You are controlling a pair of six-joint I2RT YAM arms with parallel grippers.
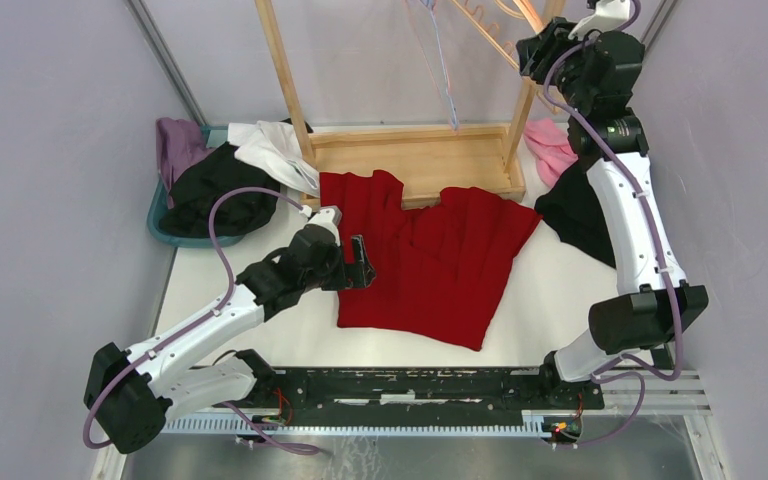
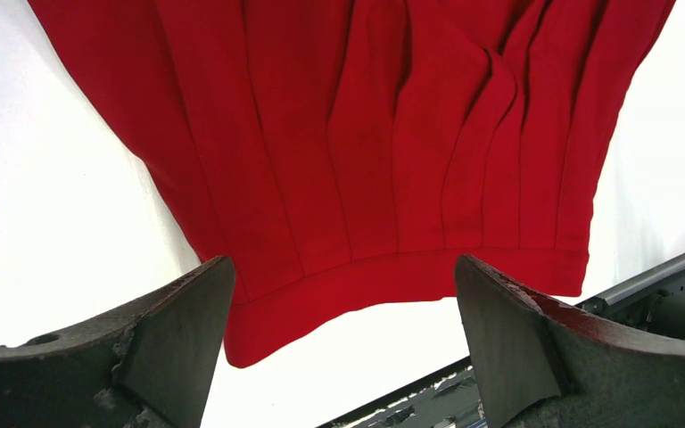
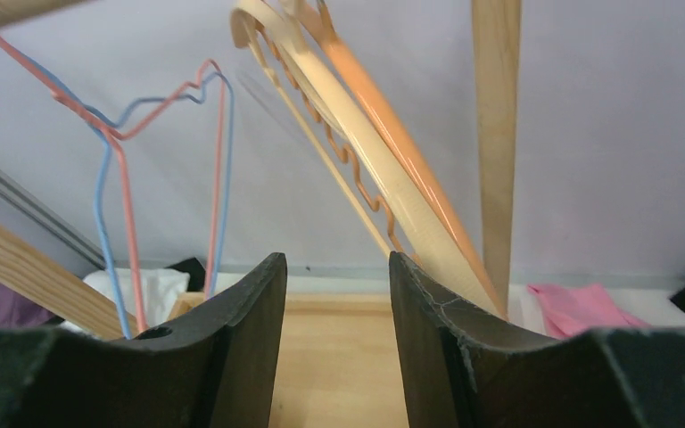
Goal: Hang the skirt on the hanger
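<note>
The dark red pleated skirt [image 1: 430, 265] lies flat on the white table, its upper edge against the foot of the wooden rack. Over its left side stands my left gripper [image 1: 365, 262], open; in the left wrist view the skirt [image 2: 366, 178] spreads beyond its parted fingers [image 2: 165, 330]. Up at the rack's right post is my right gripper [image 1: 528, 60], open as well. Wooden hangers [image 3: 366, 147] hang from the rail in the right wrist view, close beyond the right fingers [image 3: 437, 339], with nothing seen held between them. Their hooks are partly cut off.
A thin pink-and-blue hanger [image 3: 111, 134] hangs further left on the rack [image 1: 410, 165]. At the left a teal basket [image 1: 160, 215] holds dark, white and purple cloths. Pink cloth [image 1: 550, 150] and black cloth [image 1: 585, 215] lie at the right.
</note>
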